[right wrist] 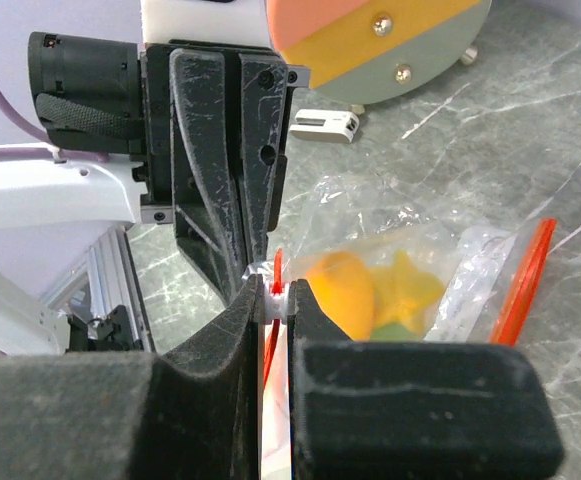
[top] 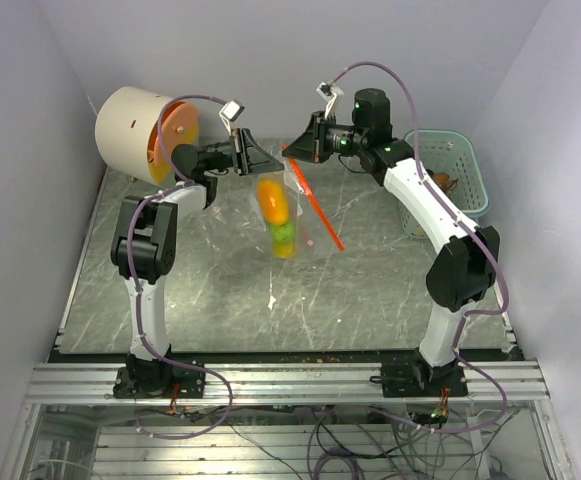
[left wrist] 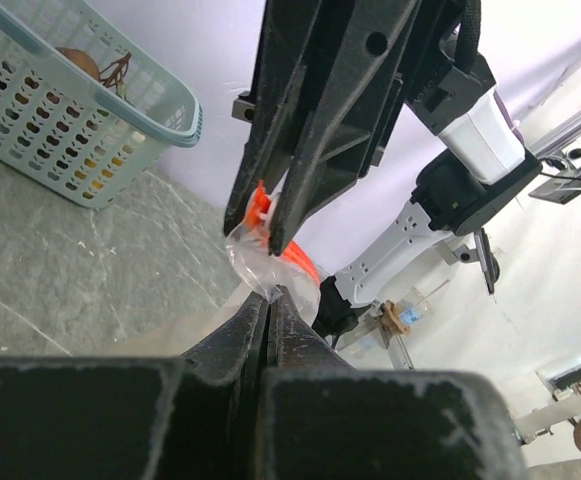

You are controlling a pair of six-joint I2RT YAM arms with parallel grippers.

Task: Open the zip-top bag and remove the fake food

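Note:
A clear zip top bag (top: 315,235) with an orange-red zip strip (top: 316,207) hangs between my two grippers. Inside it show an orange piece of fake food (top: 273,201), a green one (top: 282,233) and a yellow one (right wrist: 406,290). My left gripper (top: 281,167) is shut on the bag's clear film near the top. Just to its right, my right gripper (top: 286,153) is shut on the end of the orange zip strip, seen pinched between its fingertips in the right wrist view. The left wrist view shows film stretched between both grippers.
A pale green basket (top: 452,140) with brown items stands at the right back. A large cream drum (top: 128,133) with an orange face is at the left back. The front of the grey table (top: 220,310) is clear.

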